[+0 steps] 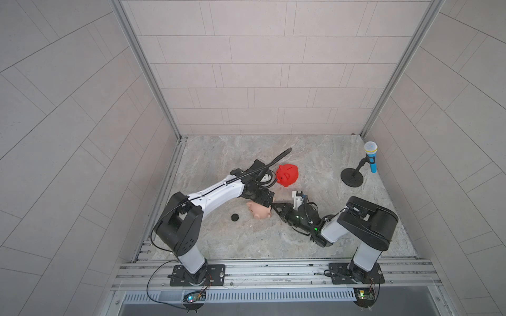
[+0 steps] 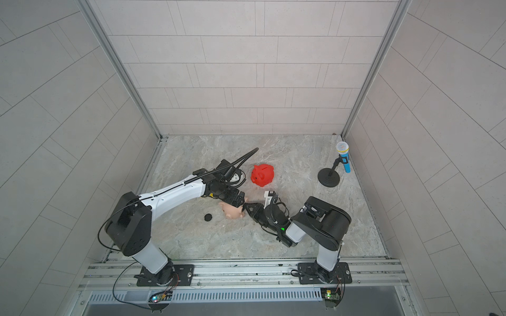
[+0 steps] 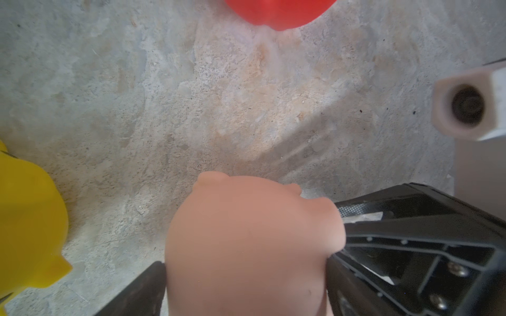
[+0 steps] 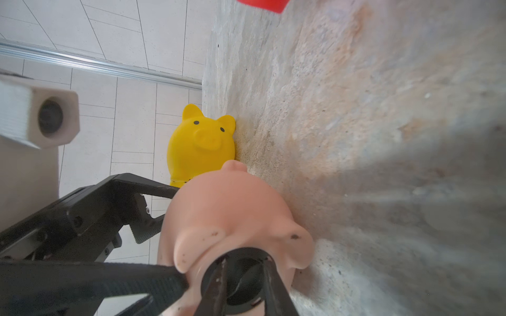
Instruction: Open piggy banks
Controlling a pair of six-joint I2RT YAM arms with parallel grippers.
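Observation:
A pink piggy bank lies tilted on the marble table between both grippers. My left gripper is over it from above, its blurred open fingers either side of the pink body in the left wrist view. The right wrist view shows a black round plug in the pink bank, with dark fingertips at it. My right gripper reaches in from the right, part open, beside that plug. A yellow piggy bank lies to the left, mostly hidden from above. A red piggy bank sits behind.
A small black disc lies left of the pink bank. At the back right a black stand holds a blue cylinder. The back and front left of the table are mostly clear.

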